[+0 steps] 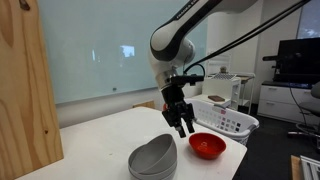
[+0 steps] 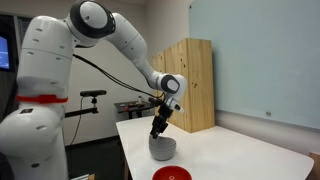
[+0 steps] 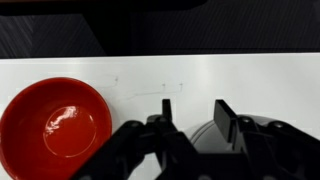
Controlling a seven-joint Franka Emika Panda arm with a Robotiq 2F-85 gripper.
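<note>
My gripper hangs just above and beside the upper rim of the grey bowls, its fingers part open. In the wrist view the two fingertips of the gripper stand apart, and no object shows held between them. One grey bowl sits tilted in or on another grey bowl. Most of the grey bowls is hidden behind the fingers in the wrist view. A red bowl rests upright on the white table; this red bowl looks empty from above.
Behind the red bowl stands a white slatted basket. The white table is clear to the left of the grey bowls, and its edge runs close beyond the red bowl in the wrist view. A wooden cabinet stands at far left.
</note>
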